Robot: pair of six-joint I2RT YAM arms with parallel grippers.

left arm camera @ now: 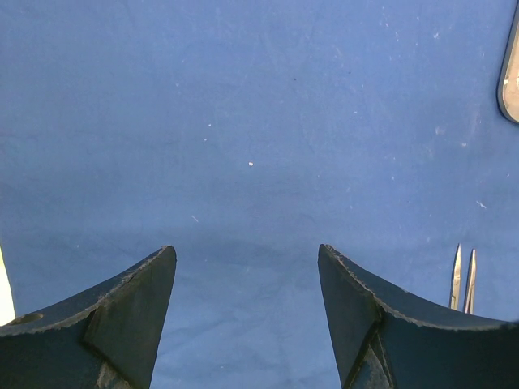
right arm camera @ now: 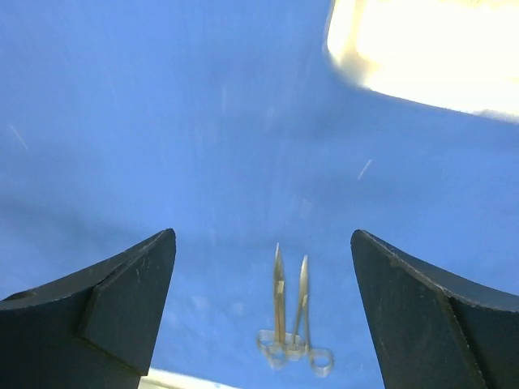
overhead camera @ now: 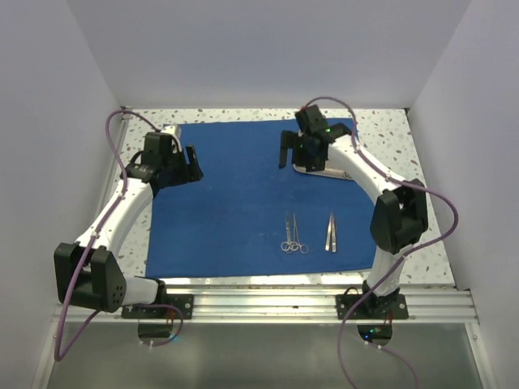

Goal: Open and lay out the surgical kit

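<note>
Two ring-handled instruments, scissors (overhead camera: 287,243) and a second slimmer tool (overhead camera: 297,239), lie side by side on the blue cloth (overhead camera: 219,219), their rings close together. To their right rest two slim handled instruments (overhead camera: 332,233). The metal tray (overhead camera: 332,171) is at the back right, partly covered by my right arm. My right gripper (overhead camera: 289,149) hovers near the tray's left end, open and empty, with the ringed tools (right arm camera: 293,324) visible between its fingers in its wrist view. Over the cloth's left side, my left gripper stands open, nothing between its fingers.
Most of the cloth's middle and left is bare. A speckled tabletop (overhead camera: 397,146) borders the cloth, and grey walls (overhead camera: 276,49) enclose the back and sides. A purple cable (overhead camera: 438,235) loops along the right arm.
</note>
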